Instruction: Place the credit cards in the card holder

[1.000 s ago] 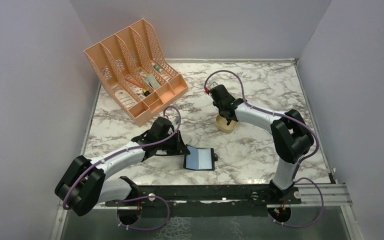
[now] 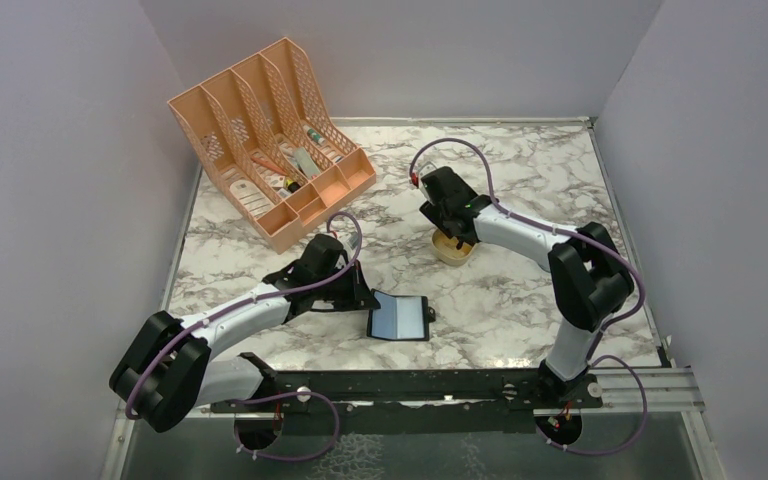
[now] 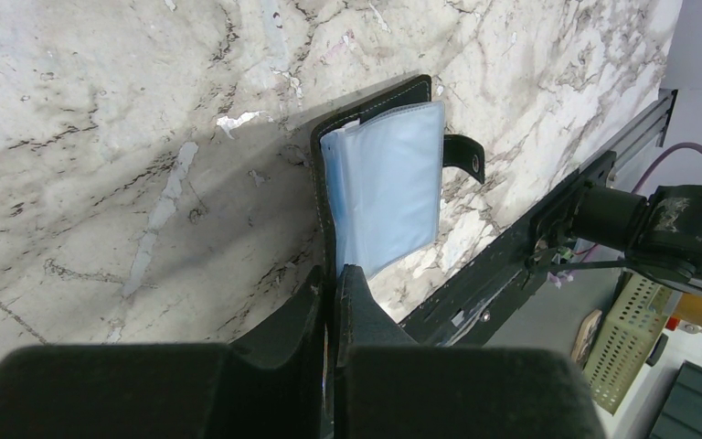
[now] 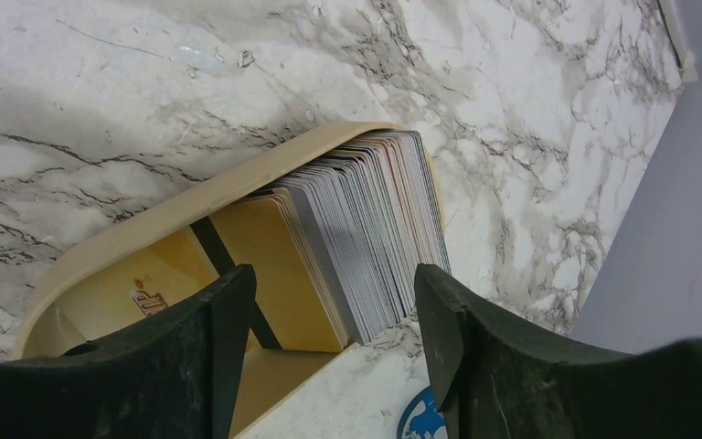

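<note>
The black card holder with pale blue plastic sleeves lies open on the table at front centre. My left gripper is shut on the holder's near edge. My right gripper is open over a beige box, its fingers on either side of a tight row of cards, gold ones at one end and pale ones at the other. The box is largely hidden under the right arm in the top view.
A peach organiser with several items stands at the back left. Bare marble table surrounds the box and holder.
My right arm has shifted very slightly over the card box. The left gripper and the holder have stayed still.
</note>
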